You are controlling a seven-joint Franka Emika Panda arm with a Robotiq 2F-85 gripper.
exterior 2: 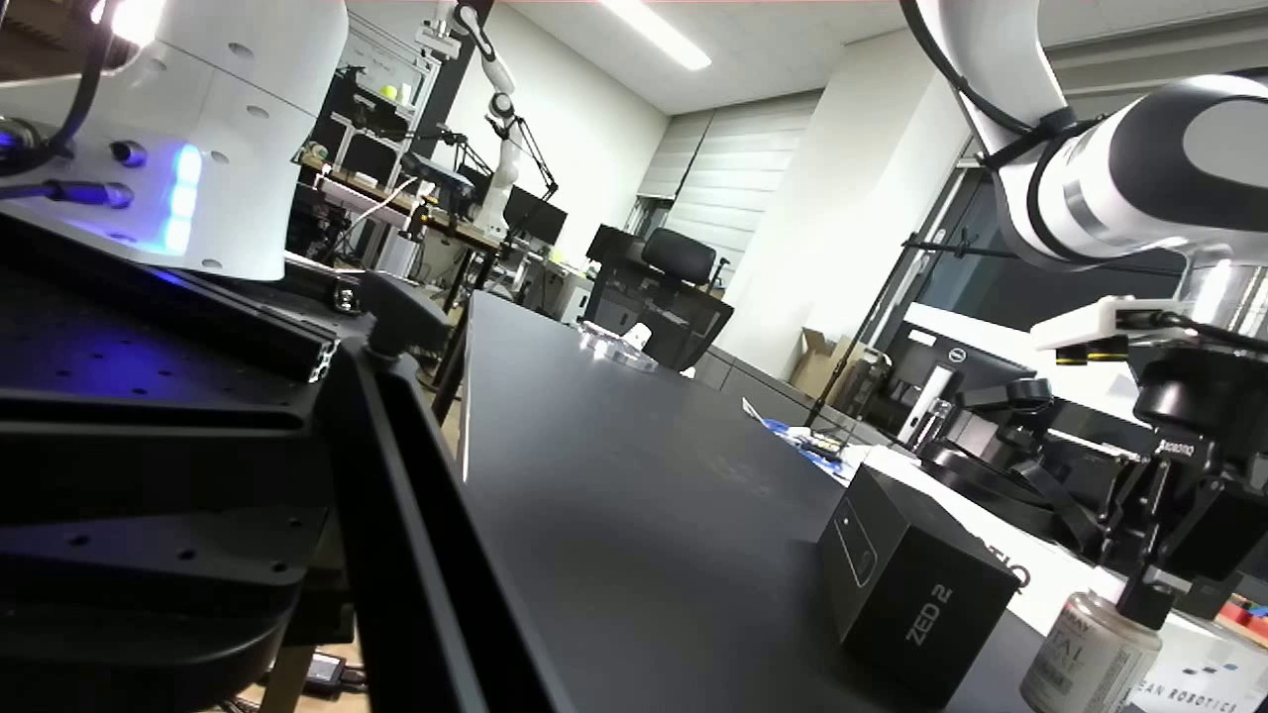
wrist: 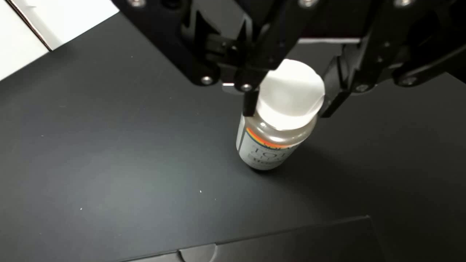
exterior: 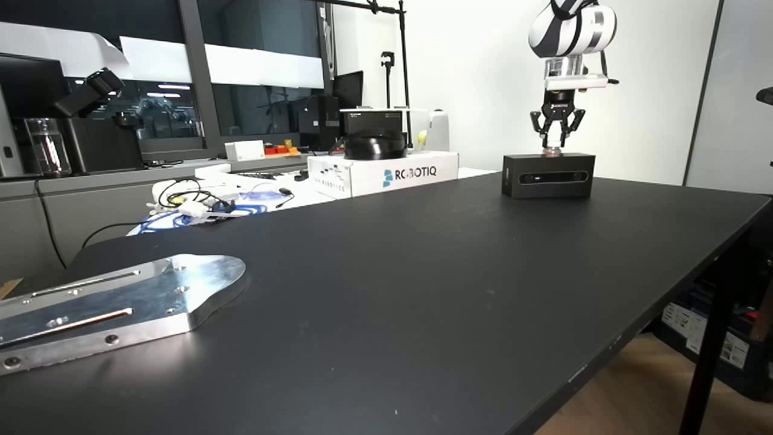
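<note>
A small bottle [wrist: 268, 150] with a white cap [wrist: 291, 89] stands out in the wrist view, its label striped orange and yellow. My gripper is shut on it, one finger at each side of the cap. In exterior view 1 the gripper [exterior: 554, 142] points down behind a black box [exterior: 548, 176], which hides most of the bottle [exterior: 552, 151]. Exterior view 2 shows the bottle [exterior 2: 1088, 660] beside that box [exterior 2: 915, 582], slightly tilted in the picture. Whether its base touches the table cannot be told.
The black table [exterior: 406, 304] is mostly bare. A metal plate [exterior: 123, 304] lies at its near left in exterior view 1. Beyond the table's far edge sit a white Robotiq box [exterior: 406, 173] and loose cables [exterior: 195, 206].
</note>
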